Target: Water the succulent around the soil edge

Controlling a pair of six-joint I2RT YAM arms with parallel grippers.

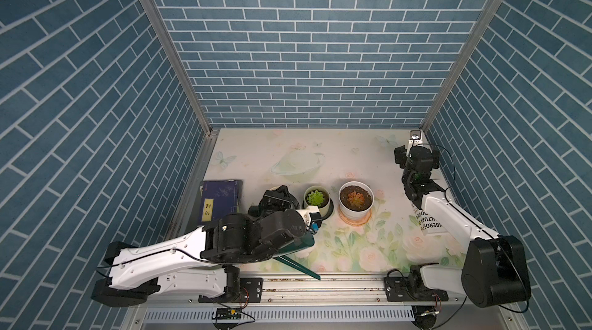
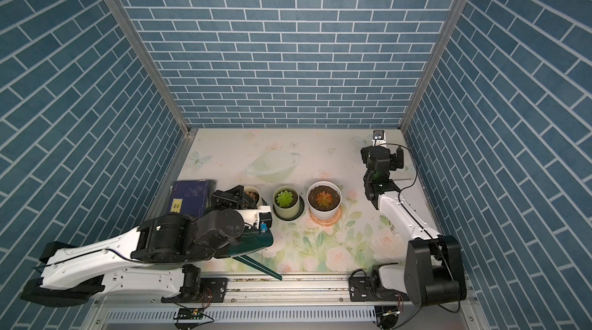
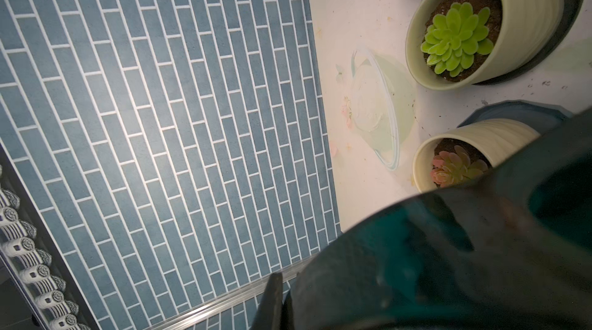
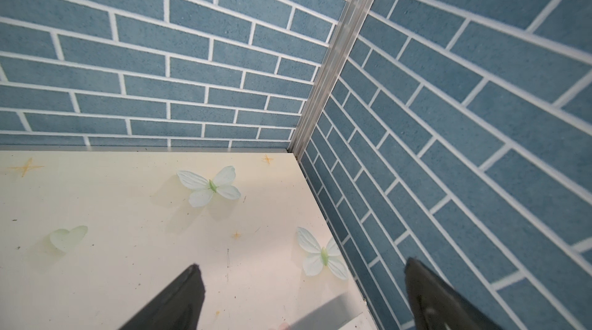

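A dark teal watering can [image 3: 431, 256] fills the lower right of the left wrist view. My left gripper [image 1: 275, 199] is shut on it; the body of the can hides the grip. In the top views the can [image 2: 254, 242] is partly under my left arm, its long thin spout [image 1: 297, 267] pointing to the front right. Three potted succulents stand nearby: a green one [image 3: 457, 40] in a pale green pot, an orange one [image 1: 355, 198] in a white pot, and a pinkish one [image 3: 455, 166] in a cream pot. My right gripper is open and empty over the far right.
A dark blue book [image 1: 220, 199] lies at the table's left. The white pot rests on an orange saucer [image 2: 325, 217]. White paper with black lettering [image 1: 430, 224] is beside my right arm. The back of the table is clear.
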